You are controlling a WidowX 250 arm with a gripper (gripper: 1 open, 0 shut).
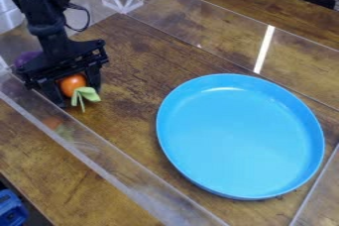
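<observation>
The black robot arm (pixel 54 37) reaches down from the top left. Its gripper (pixel 73 83) is low over an orange carrot-like toy (pixel 70 84) with pale green leaves (pixel 83 96), at the left side of the wooden surface. The fingers surround the toy's orange body, which they partly hide; whether they close on it I cannot tell. A purple object (pixel 28 61) lies partly hidden behind the arm at the left edge.
A large blue plate (pixel 239 131) fills the right side. A blue object (pixel 7 210) shows at the bottom left corner. Clear walls border the surface. The middle and bottom of the wood are free.
</observation>
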